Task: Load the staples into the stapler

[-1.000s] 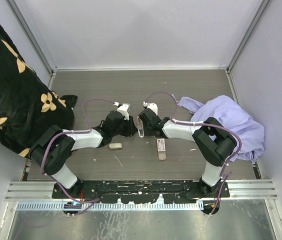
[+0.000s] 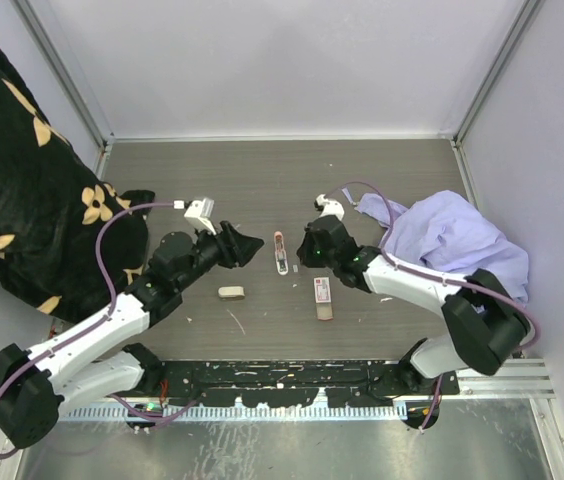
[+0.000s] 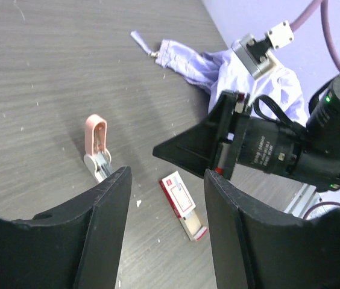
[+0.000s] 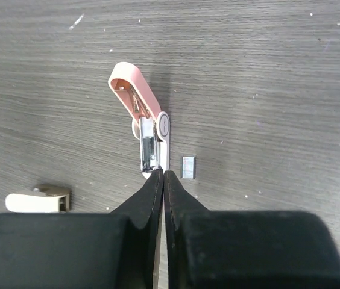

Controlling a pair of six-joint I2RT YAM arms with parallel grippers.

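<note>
The pink and white stapler lies on the table with its pink top swung up and its metal channel exposed. Whether staples sit in that channel I cannot tell. Beside it rests a small grey block of staples, touching nothing. My left gripper is open and empty, left of the stapler and above the table. To the stapler's right is my right gripper; its fingertips meet in the right wrist view, with nothing visible between them.
A red and white staple box is on the table near the right arm. A cream-coloured object lies on the left. Lilac cloth covers the right side and a dark patterned blanket the left. The back of the table is clear.
My left arm has drawn back toward the front left, its gripper slightly raised in the picture. My right gripper has shifted right, off the stapler, uncovering the staple block.
</note>
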